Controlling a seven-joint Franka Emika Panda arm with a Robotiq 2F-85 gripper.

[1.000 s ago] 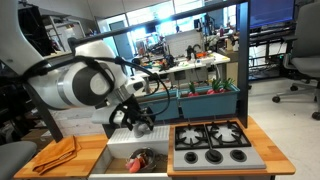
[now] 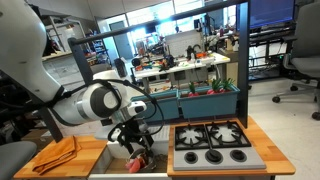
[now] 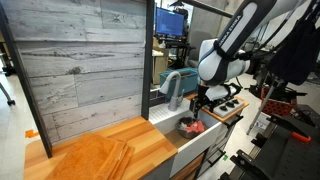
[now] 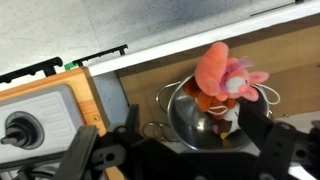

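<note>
My gripper is open over the open drawer (image 2: 112, 166), its fingers apart at the lower edge of the wrist view. Between and beyond them sits a round metal pot (image 4: 184, 120) in the drawer. A pink and orange plush toy (image 4: 213, 70) lies in the pot, its upper part leaning over the rim. Exterior view 2 has the gripper (image 3: 203, 103) just above the pot area, while in exterior view 1 the arm stands close over the drawer. Contact between the fingers and the pot or toy cannot be made out.
A stove (image 2: 214, 146) with dark grates and knobs stands right of the drawer. An orange towel (image 3: 88, 157) lies on the wooden counter (image 3: 150, 145) on the other side. Behind are a blue planter box (image 2: 208, 106) and a dark upright post.
The arm has come down and toward the drawer, with the gripper now low over the pot. In exterior view 1 the arm now covers more of the drawer's back.
</note>
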